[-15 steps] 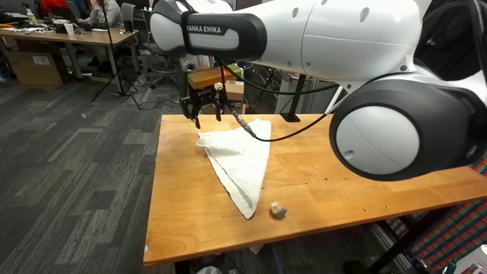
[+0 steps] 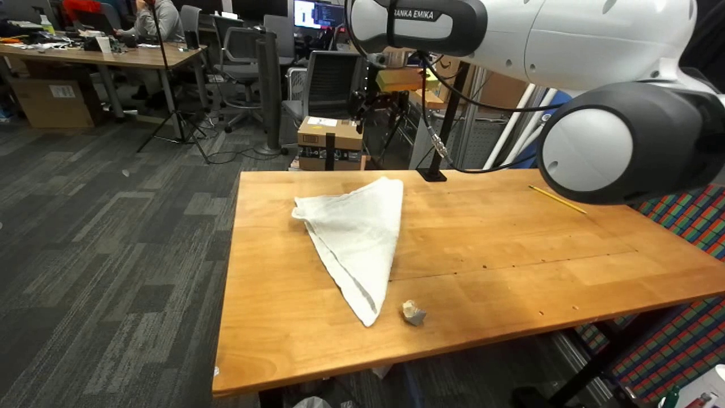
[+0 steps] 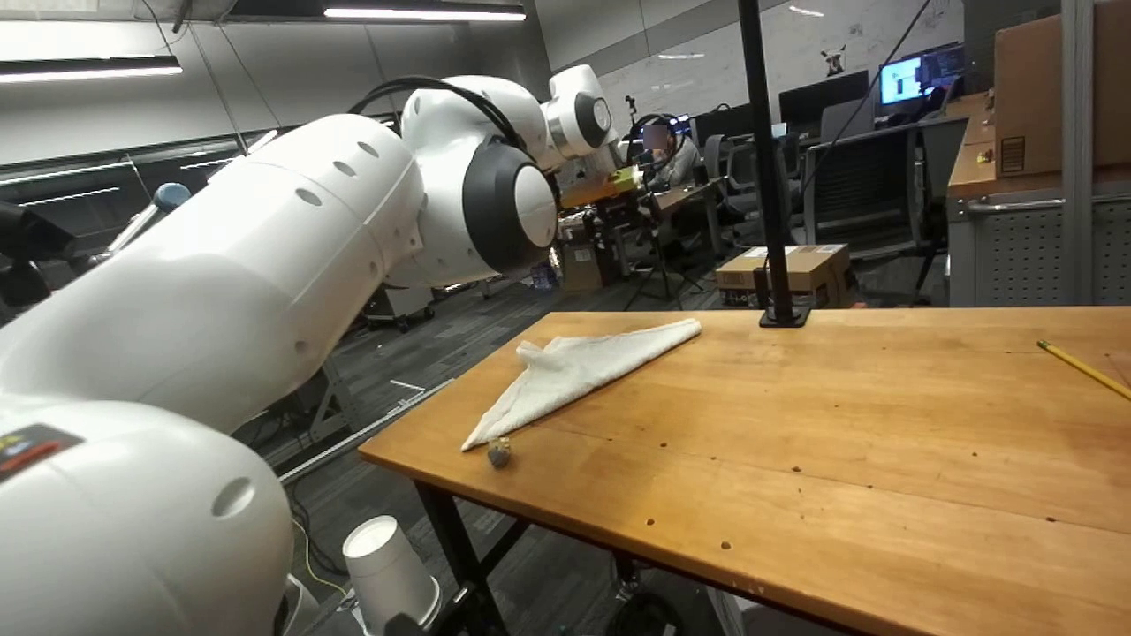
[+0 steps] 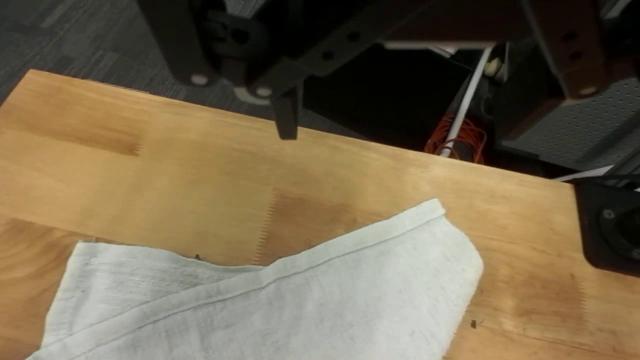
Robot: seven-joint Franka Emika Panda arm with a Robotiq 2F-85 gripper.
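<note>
A white cloth (image 2: 360,238), folded into a rough triangle, lies on the left part of the wooden table. Its narrow point is towards the front edge. In the wrist view the cloth (image 4: 312,306) fills the lower part, with a hemmed edge running across it and a second layer showing at the left. My gripper is open, fingers wide apart and nothing between them. It is raised above the back of the table, clear of the cloth.
A small crumpled lump (image 2: 412,313) sits right of the cloth's point. A yellow pencil (image 2: 557,200) lies at the back right. The black post (image 2: 432,174) stands at the table's rear edge. Bare wood stretches across the middle and right.
The arm has swung right and upward, carrying the open gripper away from above the cloth's back left corner. Cloth and lump look unmoved. The pencil is now visible.
</note>
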